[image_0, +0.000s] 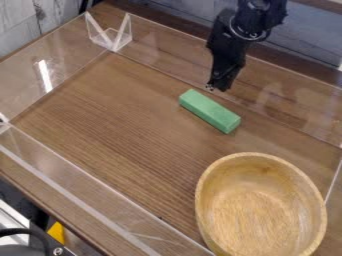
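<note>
My black gripper (218, 80) hangs over the back middle of the wooden table, shut, with nothing visible between its fingers. Below it lies a green block (209, 111), angled diagonally and apart from the fingertips. A large pale tan bowl (259, 204) sits at the front right.
A clear plastic holder (110, 31) stands at the back left corner. The left and middle of the wooden surface (107, 125) are otherwise bare. Clear raised edges run along the left side.
</note>
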